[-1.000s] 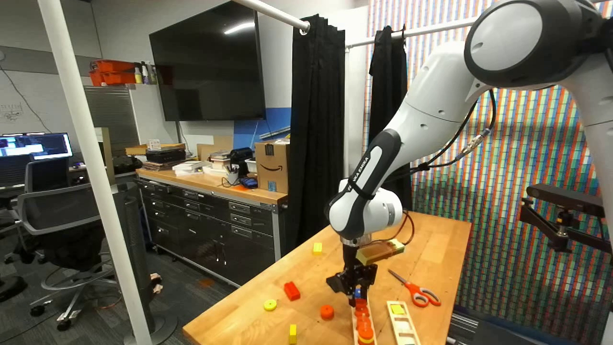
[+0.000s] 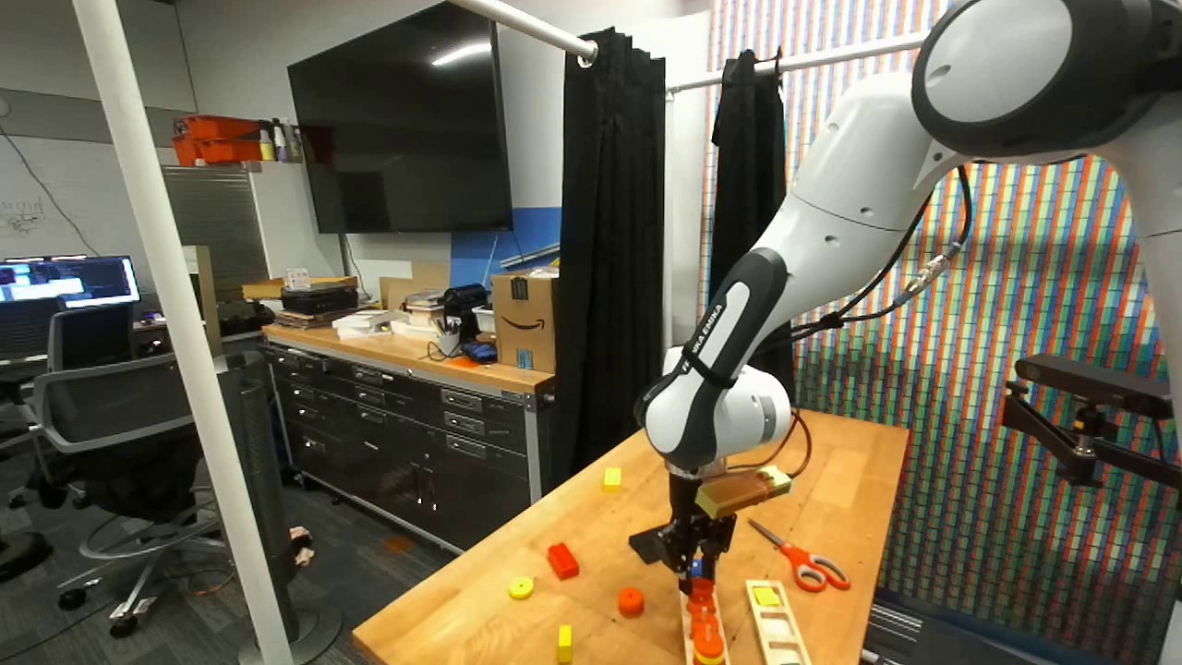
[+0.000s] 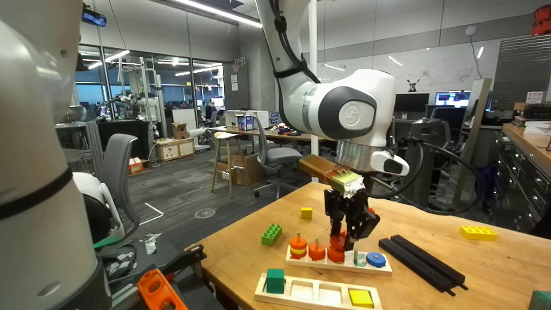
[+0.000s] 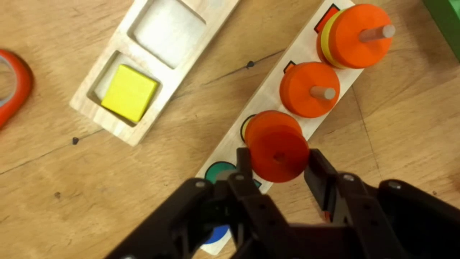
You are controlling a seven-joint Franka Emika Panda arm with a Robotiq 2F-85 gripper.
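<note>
An orange-red disc (image 4: 280, 156) is pinched between the two fingertips of my gripper, its centre hole facing up in the wrist view. Directly under and partly behind it lies another orange disc (image 4: 274, 121) at the third place of the wooden peg board (image 4: 224, 149). One orange disc (image 4: 309, 89) sits on the second peg, and an orange-and-yellow stack (image 4: 355, 36) on the end peg. The fourth peg (image 3: 355, 257) looks bare, and a blue disc (image 3: 376, 259) lies at the far end. Whether the held disc touches the one beneath is unclear.
Beside the board lies a shallow wooden tray (image 3: 330, 286) with a green block (image 3: 275, 281) and a yellow block (image 3: 361, 298). Red-handled scissors (image 2: 806, 565), a green brick (image 3: 271, 234), black bars (image 3: 423, 264) and a loose orange disc (image 2: 631, 600) lie around.
The arm and gripper have shifted slightly to the right and towards the camera along the peg board in exterior view 1. The loose table objects lie where they were.
</note>
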